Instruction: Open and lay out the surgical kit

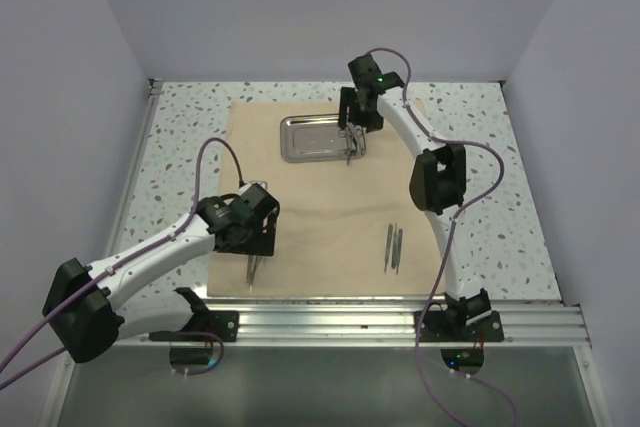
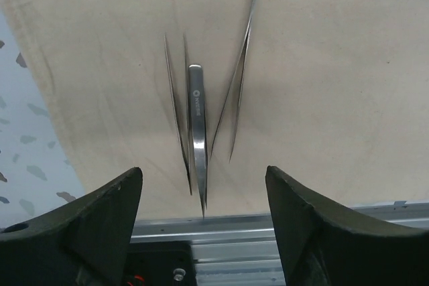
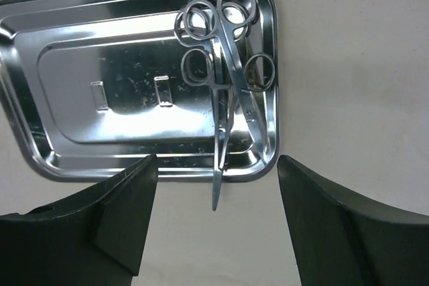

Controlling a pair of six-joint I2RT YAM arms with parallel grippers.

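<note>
My left gripper is open above several tweezers [image 2: 197, 125] lying on the beige cloth [image 2: 335, 85] at the front left, nothing between its fingers. My right gripper is open over the steel tray [image 1: 310, 137] at the back, where several ring-handled scissors or clamps [image 3: 233, 51] lie piled at the tray's right end, one tip reaching past the near rim. The left part of the tray is empty apart from its moulded or small metal fittings.
More slim instruments [image 1: 393, 247] lie on the cloth at the front right. The cloth's middle is clear. A speckled tabletop [image 1: 485, 187] surrounds the cloth, with a metal rail [image 1: 320, 312] along the front.
</note>
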